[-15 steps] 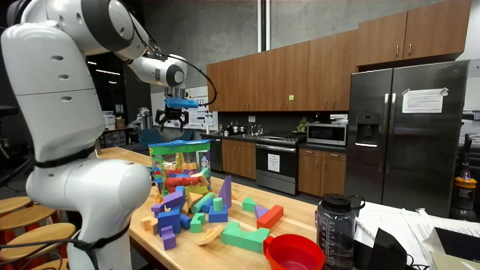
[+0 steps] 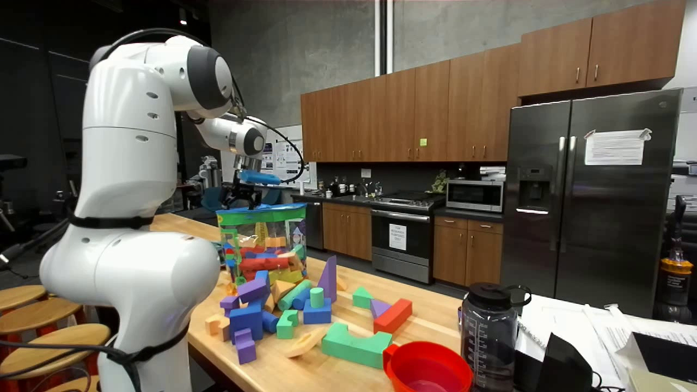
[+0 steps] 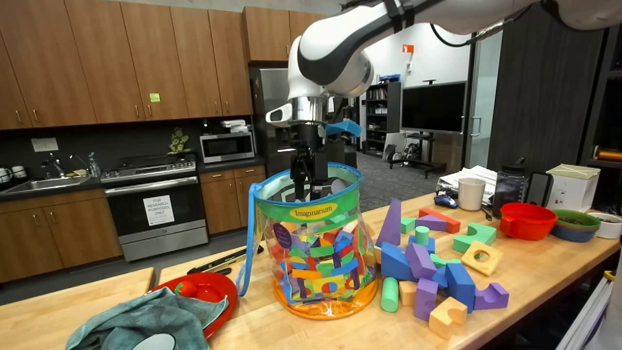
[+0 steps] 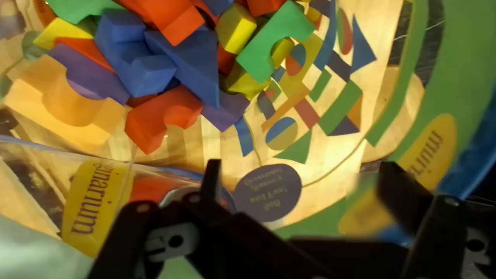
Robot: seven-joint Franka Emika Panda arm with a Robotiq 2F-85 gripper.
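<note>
A clear drum-shaped bag [image 3: 269, 245] with a green band and blue rim stands on the table, holding several coloured blocks. At its mouth hangs my gripper [image 3: 309, 189], pointing down, its fingers reaching below the blue rim. From the wrist, the gripper is open, its fingers wide apart, with no block between them. Inside the bag, a blue block [image 4: 135, 55], a red arch block [image 4: 162, 116] and a green arch block [image 4: 274, 42] lie in a pile toward the top of the wrist view.
Loose blocks crowd the table beside the bag, among them a tall purple wedge [image 3: 389, 223] and a green cylinder [image 3: 389, 294]. A red plate [image 3: 224, 303] with a grey-green cloth [image 3: 151, 321] sits on its other side. Farther off are a red cup [image 3: 527, 220] and a dark bottle [image 2: 488, 336].
My gripper has come down from above the bag into its mouth. The upper arm has swung and extended with it. The loose blocks on the table look unmoved.
</note>
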